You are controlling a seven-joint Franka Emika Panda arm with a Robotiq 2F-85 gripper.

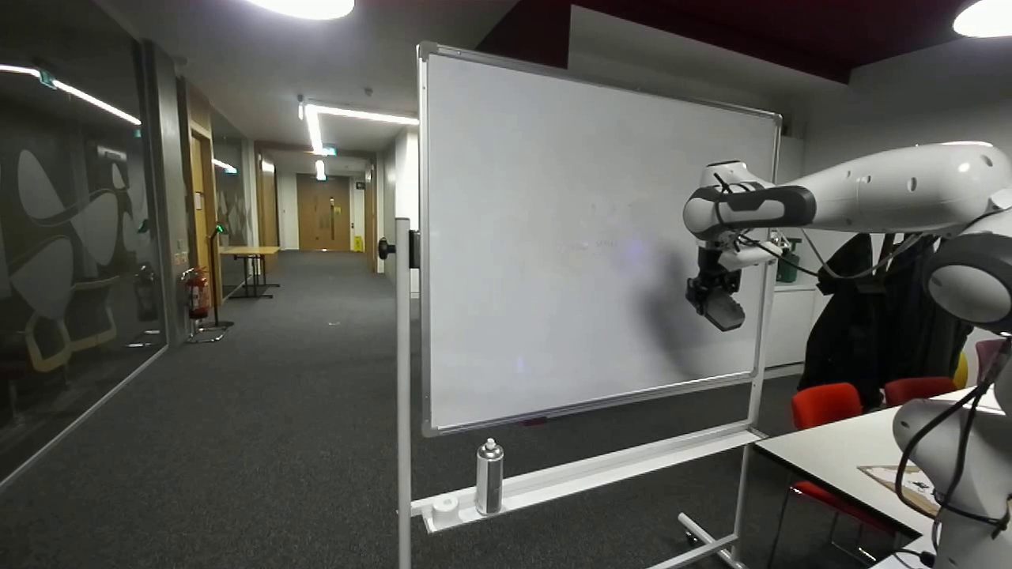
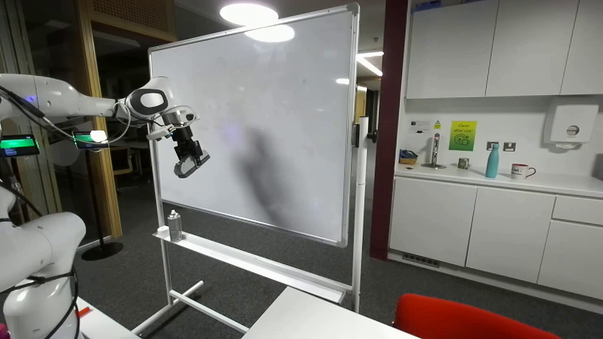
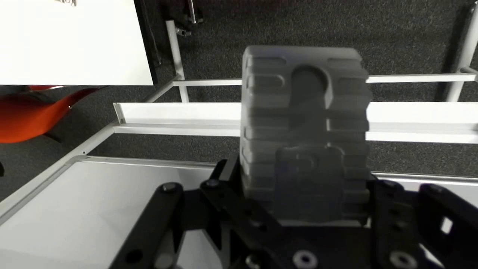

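My gripper is shut on a grey ribbed block, which looks like a whiteboard eraser. In the wrist view the block juts out beyond the dark fingers and covers the middle of the picture. The whiteboard on its stand looks free of clear writing, with a few faint marks. The block hangs tilted in front of the board in both exterior views; a gap seems to lie between them, though its size is hard to judge. A blurred dark patch shows on the board beside the arm.
On the stand's lower tray stand a silver spray can and a small white object. A white table and red chairs are near the stand. Much of the board's front is clear.
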